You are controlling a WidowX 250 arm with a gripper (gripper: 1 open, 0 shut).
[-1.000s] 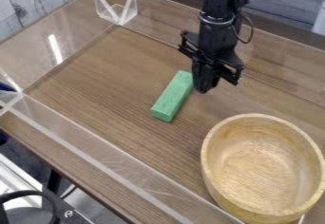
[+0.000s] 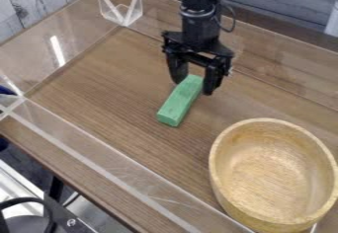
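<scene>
The black robot gripper (image 2: 199,71) hangs from the top of the camera view, open, its fingers low around the upper end of a green bar (image 2: 179,104). The bar lies flat on the wooden table, slanting toward the lower left. Whether a finger touches it I cannot tell.
A large tan bowl (image 2: 271,173) fills the lower right. A clear angular object (image 2: 119,5) sits at the back left. The wooden table (image 2: 93,99) is bare at left. Black cables lie beyond its left edge.
The gripper has moved left toward the green bar since about a second ago, its fingers now at the bar's upper end. The bar appears unmoved.
</scene>
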